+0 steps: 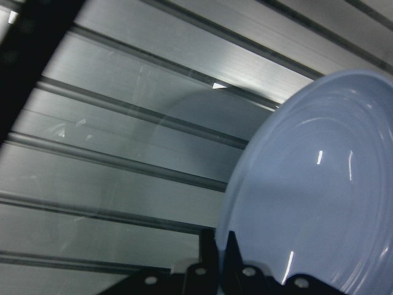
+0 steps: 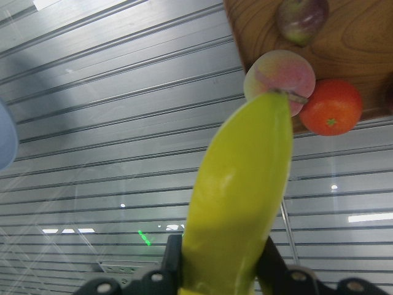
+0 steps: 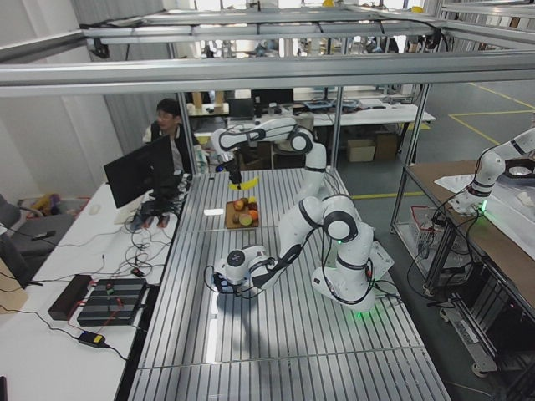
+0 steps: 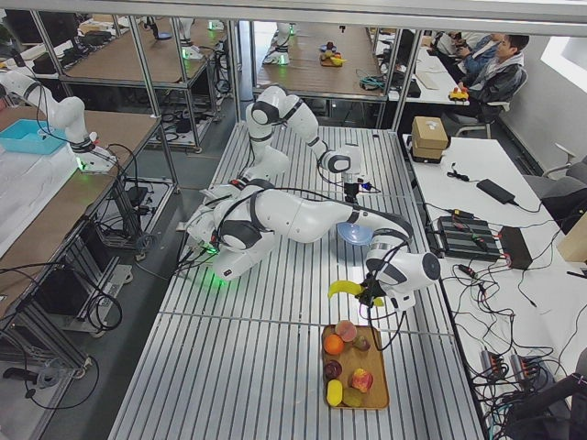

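Note:
My left gripper is shut on the rim of a pale blue plate (image 1: 313, 196), held tilted above the slatted table; in the camera right view the plate (image 4: 354, 234) is partly behind the right arm. My right gripper is shut on a yellow banana (image 2: 236, 184), raised beside a wooden tray (image 2: 350, 37) of fruit, with a peach (image 2: 273, 74), an orange (image 2: 325, 107) and a plum (image 2: 301, 18). The tray (image 4: 376, 394) also holds several other fruits.
The slatted table (image 4: 229, 367) is largely bare around the tray. A desk (image 3: 67, 359) with a monitor (image 3: 134, 171), power units and cables runs alongside; metal frame posts stand around the table.

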